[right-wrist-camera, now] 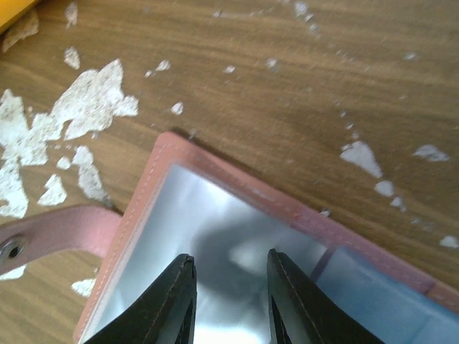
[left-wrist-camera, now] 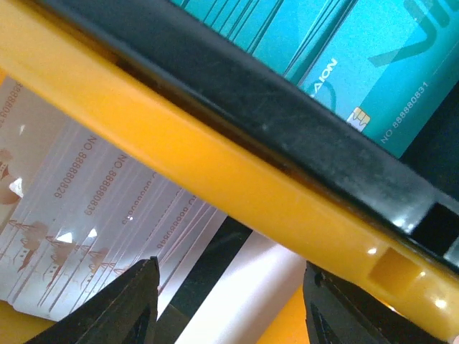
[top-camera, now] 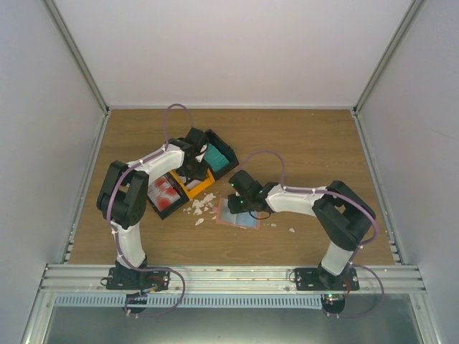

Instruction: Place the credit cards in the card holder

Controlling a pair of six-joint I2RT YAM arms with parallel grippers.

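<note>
Several pale cards (left-wrist-camera: 93,193) stand packed in an orange box (left-wrist-camera: 179,136), seen in the left wrist view. My left gripper is open above this box, a finger each side of a gap where a black strip and a bare pale surface show. The card holder (right-wrist-camera: 183,154) lies spread on the table, pink-edged, with a clear pocket on one side and a blue panel (right-wrist-camera: 380,297) on the other. My right gripper is over the clear pocket, its fingers partway apart; whether they pinch anything I cannot tell.
Against the orange box stands a black box holding teal cards (left-wrist-camera: 401,79). Another black box with red and white cards (top-camera: 163,192) lies on its other side. White flakes (right-wrist-camera: 90,100) on the tabletop surround the holder. The table's right and back areas are clear.
</note>
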